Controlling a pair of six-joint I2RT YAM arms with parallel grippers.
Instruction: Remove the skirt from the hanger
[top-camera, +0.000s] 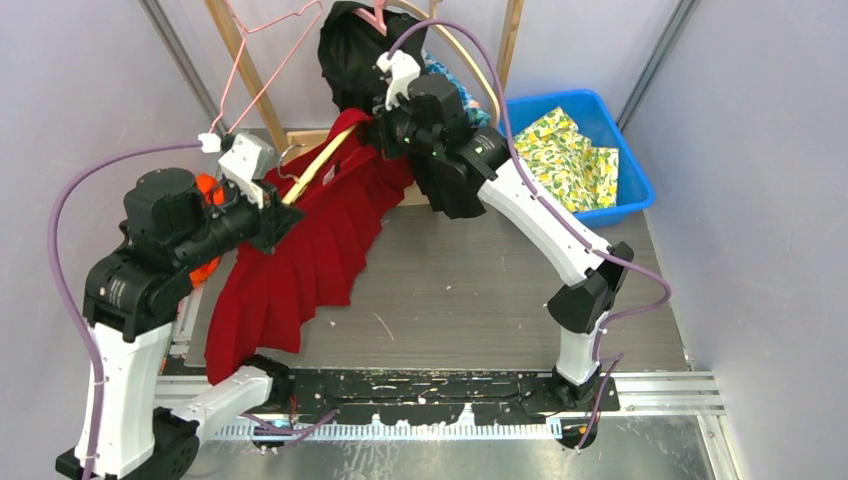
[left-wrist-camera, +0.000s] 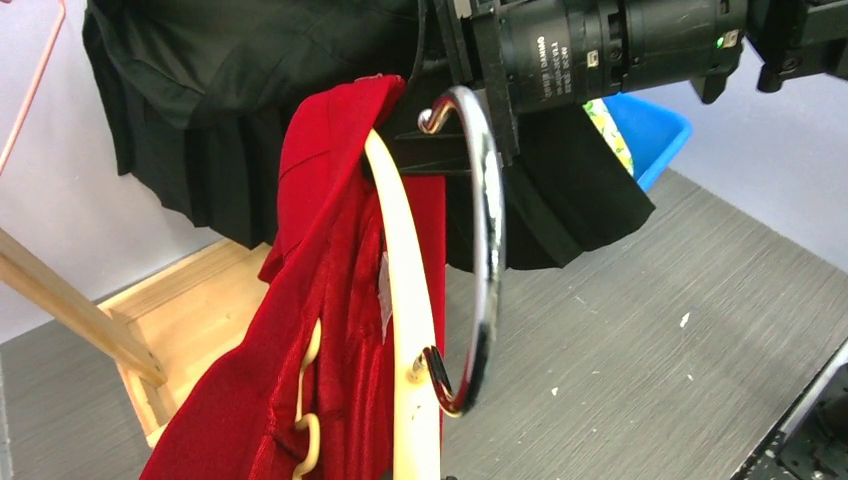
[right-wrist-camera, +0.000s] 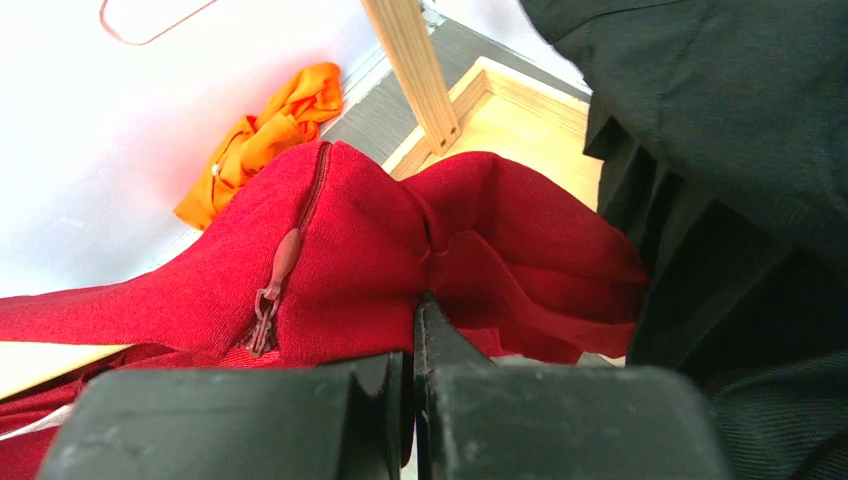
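A red pleated skirt (top-camera: 310, 255) hangs between my two arms in the top view, draped about a pale wooden hanger (top-camera: 325, 160). My left gripper (top-camera: 284, 212) is shut on the hanger's middle, just by the hook; its fingers are hidden in the left wrist view, where the hanger (left-wrist-camera: 408, 300) rises with its metal hook (left-wrist-camera: 486, 240) to the right. At the far end of the skirt, my right gripper is shut on the red cloth (right-wrist-camera: 350, 250), close to a zipper (right-wrist-camera: 270, 295). The hanger's far tip lies beside the cloth at the right gripper.
Behind hang a black garment (top-camera: 355, 60) and a pink hanger (top-camera: 250, 60) on a wooden rack (top-camera: 510, 40). A blue bin (top-camera: 630, 180) holding yellow patterned cloth stands at the right. Orange cloth (right-wrist-camera: 270, 130) lies left of the rack. The grey floor (top-camera: 460, 300) at centre is clear.
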